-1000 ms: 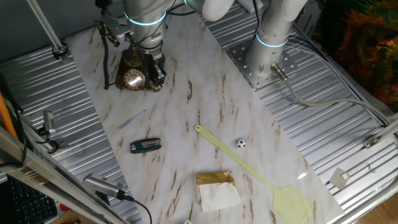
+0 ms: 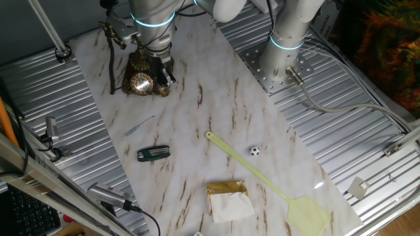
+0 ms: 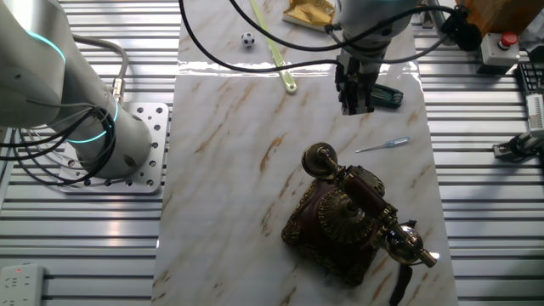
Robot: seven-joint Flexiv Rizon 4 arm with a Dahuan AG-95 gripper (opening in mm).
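My gripper (image 3: 356,109) hangs in the air over the marble-patterned table, pointing down. In exterior view 1 the gripper (image 2: 169,81) overlaps the right side of an ornate antique-style telephone (image 2: 142,80). In exterior view 2 it appears apart from the telephone (image 3: 344,217), on the side towards the screwdriver (image 3: 382,144). Behind the gripper there, a dark green folding tool (image 3: 388,96) is partly covered. The fingers are dark and small, and whether they are parted is unclear. Nothing clearly shows held.
A pale green fly swatter (image 2: 252,172) lies diagonally, with a small black-and-white ball (image 2: 254,151) beside its handle. A gold-and-white packet (image 2: 228,201) rests nearby. The middle of the table is clear. Black cables loop from the arm in exterior view 2.
In exterior view 1 the arm has shifted very slightly left, and the fingertips look slightly different beside the telephone. The objects on the table have not moved.
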